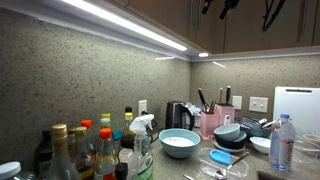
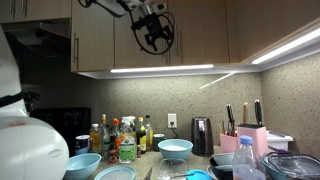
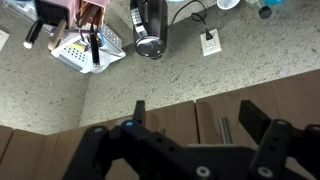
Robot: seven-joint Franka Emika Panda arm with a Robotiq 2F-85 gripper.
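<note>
High up by the wooden wall cabinets (image 2: pixel 205 40), my gripper stands open, nothing between its fingers. In the wrist view, which shows the scene upside down, cabinet doors fill the lower part. A vertical metal door handle (image 3: pixel 224 130) appears between the fingertips, beyond them; whether they touch the door cannot be told. The black arm (image 2: pixel 95 18) reaches across the cabinet fronts in exterior view 2. Only the fingertips and part of the arm show at the top edge of exterior view 1.
Below lies a crowded counter: several bottles (image 2: pixel 128 142), a light-blue bowl (image 2: pixel 175 149), a dark kettle (image 2: pixel 202 137), a pink knife block (image 1: pixel 210 122) and a water bottle (image 1: pixel 282 143). A lit strip (image 2: pixel 175 69) runs beneath the cabinets. The space between cabinets and counter is otherwise free.
</note>
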